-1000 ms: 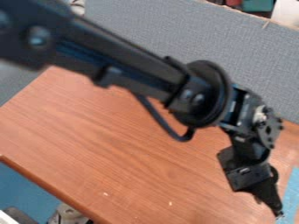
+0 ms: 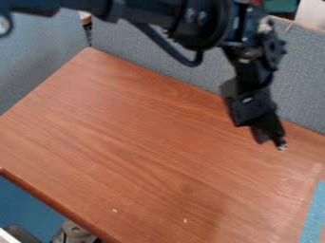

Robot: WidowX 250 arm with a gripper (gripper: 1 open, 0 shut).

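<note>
The black robot arm reaches in from the top of the camera view. Its gripper (image 2: 272, 140) hangs over the right part of the wooden table, near the back edge. Whether the gripper is open or shut is unclear, and no object can be made out at its tips.
The tabletop is bare apart from a few small light specks. Grey padded walls (image 2: 41, 59) border the back and left. A blue strip (image 2: 313, 214) runs along the right edge, and assorted items lie off the table at the lower left.
The arm and gripper have moved up and back, away from the front right of the table toward its back edge, uncovering more of the tabletop.
</note>
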